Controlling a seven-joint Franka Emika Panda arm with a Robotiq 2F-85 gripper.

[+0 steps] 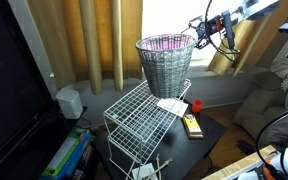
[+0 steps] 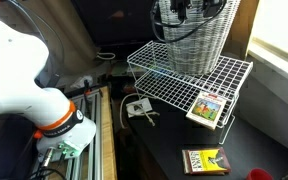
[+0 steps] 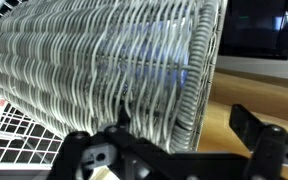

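Observation:
A grey woven basket with a pinkish lining appears to stand on the back part of a white wire rack. In exterior view 2, only the lower part of the basket is in frame. My gripper is at the basket's upper right side, near its rim. Seen from the wrist, my open gripper has its dark fingers spread, with the thick edge of the basket showing between them. Whether either finger touches the weave cannot be told.
A small picture box leans at the rack's front, and a yellow-red packet lies on the dark table. A red cup stands nearby. A white cable lies beside the rack. Dark table surface in front of the rack is mostly bare.

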